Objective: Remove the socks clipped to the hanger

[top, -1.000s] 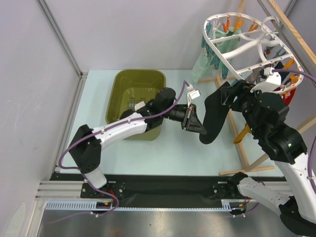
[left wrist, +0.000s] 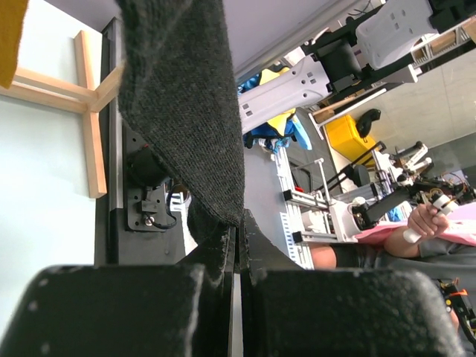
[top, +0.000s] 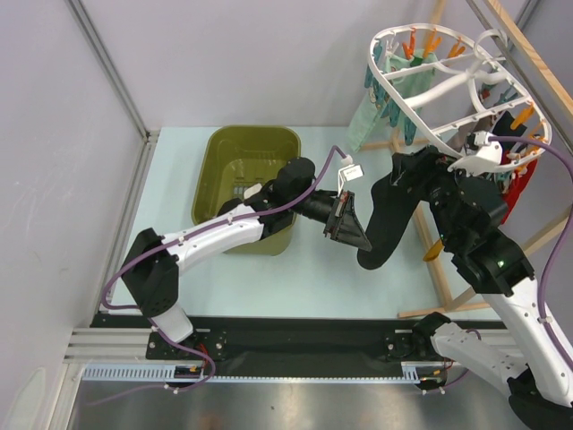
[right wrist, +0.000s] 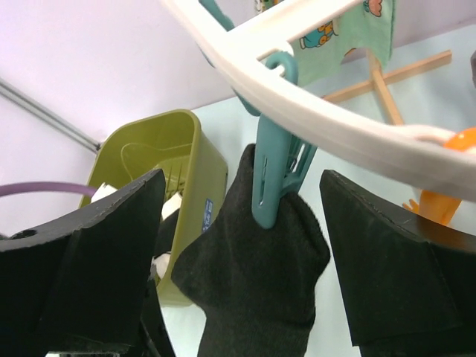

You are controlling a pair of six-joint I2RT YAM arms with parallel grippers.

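Note:
A dark grey sock (top: 389,219) hangs slanting from the edge of the white round hanger (top: 407,109). Its top is gripped by a teal clip (right wrist: 271,167), plain in the right wrist view. Around that clip stands my right gripper, open, with one finger on each side and gaps between. My left gripper (top: 365,245) is shut at the sock's lower left edge. In the left wrist view the sock (left wrist: 197,104) narrows to the left fingertips, its edge pinched there. The right gripper hides the clip in the top view.
An olive bin (top: 260,139) with a few items inside stands behind the left arm. Other cloths, such as a pale green one (top: 365,118), hang from the hanger. Orange clips (right wrist: 442,204) and a wooden stand (top: 434,260) are close by on the right.
My right gripper has moved slightly left and down the picture, towards the top of the sock. The left gripper and the sock's lower end have shifted a little left together.

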